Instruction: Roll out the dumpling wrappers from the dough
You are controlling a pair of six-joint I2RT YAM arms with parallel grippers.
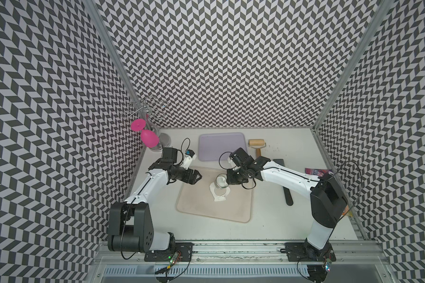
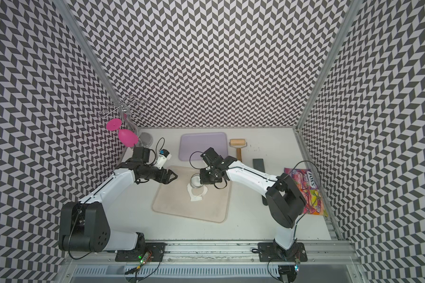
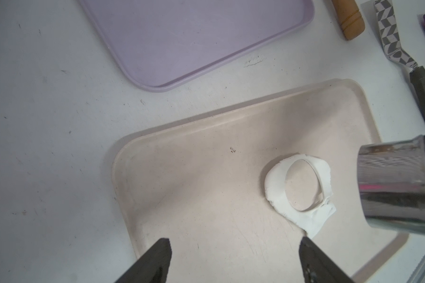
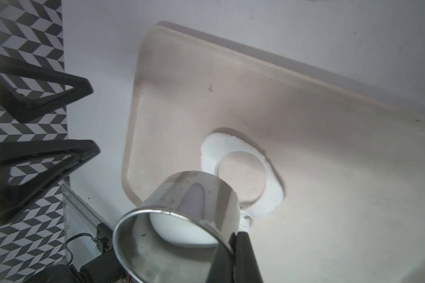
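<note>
A shiny metal ring cutter (image 4: 212,198) is tilted in the air over the beige tray (image 3: 198,118), its thin rim pinched by my right gripper. Inside the cutter sits a white round of dough (image 4: 179,231). Below, flat on the tray, lies the dough scrap (image 3: 281,191) with a round hole through it. My left gripper hangs over the tray's left part, its fingers apart and nothing between them; the left fingers (image 4: 75,89) also show in the right wrist view.
Behind the beige tray lies an empty lilac tray (image 1: 222,146). A wooden roller (image 1: 257,143) and a black-handled spatula (image 1: 288,195) are to the right. Candy bags (image 2: 307,188) lie at the right edge. A rack with pink utensils (image 1: 149,138) stands at back left.
</note>
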